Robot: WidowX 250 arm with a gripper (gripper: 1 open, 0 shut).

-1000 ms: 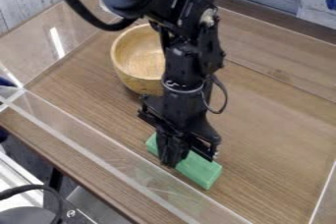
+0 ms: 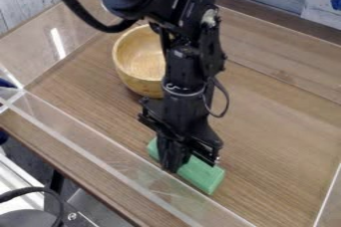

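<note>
My black gripper (image 2: 176, 149) is low at the front middle of the wooden table, right over a green flat object (image 2: 200, 175) lying near the front edge. The fingers overlap the green object's upper left part; their tips are dark and partly hidden, and I cannot see clearly whether anything is between them.
A tan bowl (image 2: 134, 57) sits behind the arm to the left. The table (image 2: 272, 121) is clear on the right. A clear strip (image 2: 67, 121) runs along the front edge, with black cables beyond it at lower left.
The arm has shifted very slightly around the green object, which lies in about the same place.
</note>
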